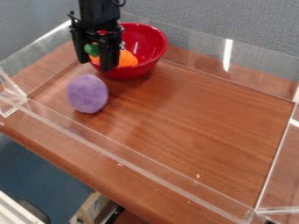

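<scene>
My black gripper (96,48) hangs over the left side of a red bowl (143,39) at the top of the view, its fingers pointing down. Behind and between the fingers an orange object (126,59) with a green end shows. A purple oval object (87,94) lies on the wooden table in front of the bowl, apart from the gripper.
The wooden table (205,131) is bare across its middle and right. Clear low walls edge it on several sides. A grey wall stands behind, and a dark floor shows at the lower left.
</scene>
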